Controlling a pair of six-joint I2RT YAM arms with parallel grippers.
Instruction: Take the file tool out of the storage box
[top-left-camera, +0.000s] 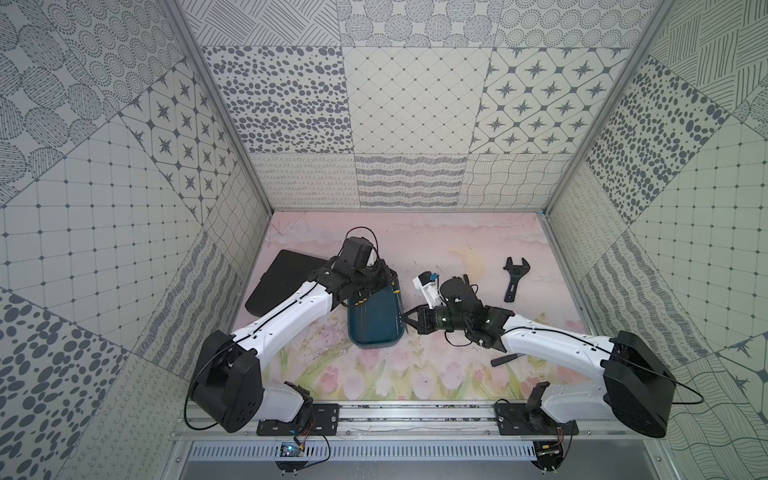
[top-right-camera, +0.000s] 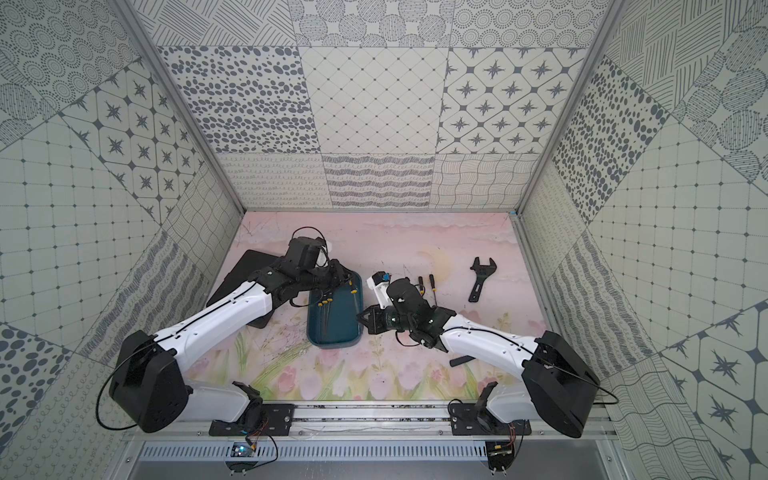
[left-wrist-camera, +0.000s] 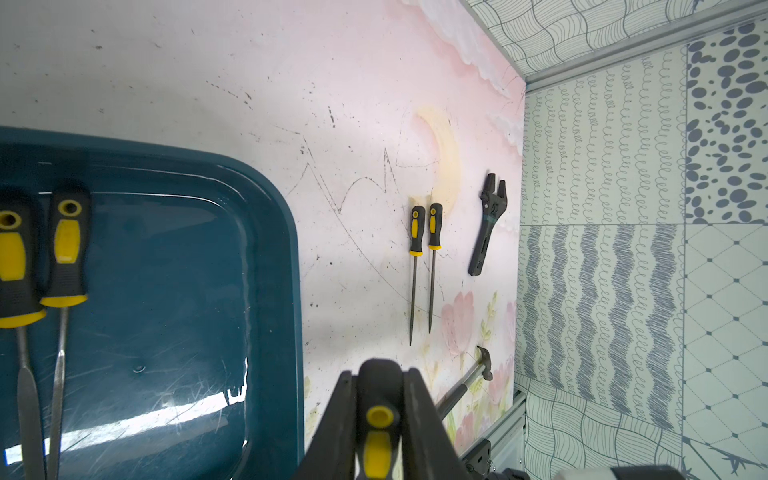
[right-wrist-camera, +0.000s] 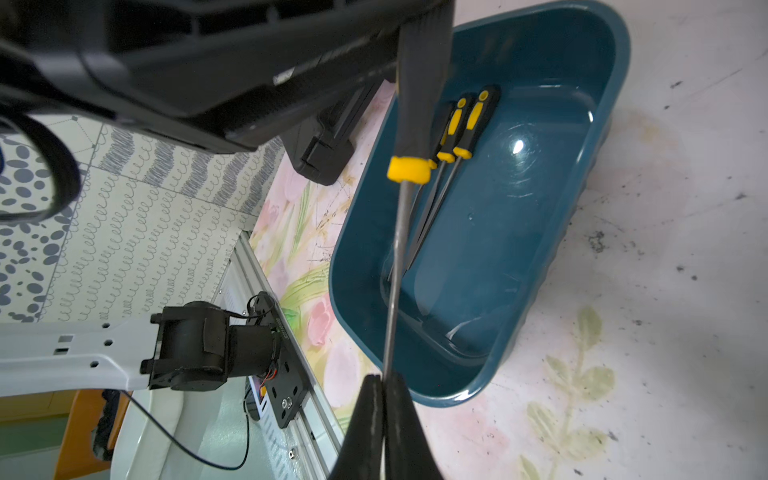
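A file tool with a black-and-yellow handle (left-wrist-camera: 378, 428) and a thin metal shaft (right-wrist-camera: 397, 264) hangs above the storage box between my two grippers. My left gripper is shut on its handle. In the right wrist view my right gripper is shut on the lower shaft, and both fingertips meet around the metal. The dark teal storage box (left-wrist-camera: 276, 264) stands open below the left arm. Inside it lie several more black-and-yellow tools, among them one file (right-wrist-camera: 476, 121) at the edge of the group.
Two similar tools (left-wrist-camera: 416, 232) lie on the table right of the box. Beyond them are a black wrench (left-wrist-camera: 489, 224) and a hammer (left-wrist-camera: 468, 388). A black lid (top-left-camera: 280, 280) lies on the left. The table's far middle is clear.
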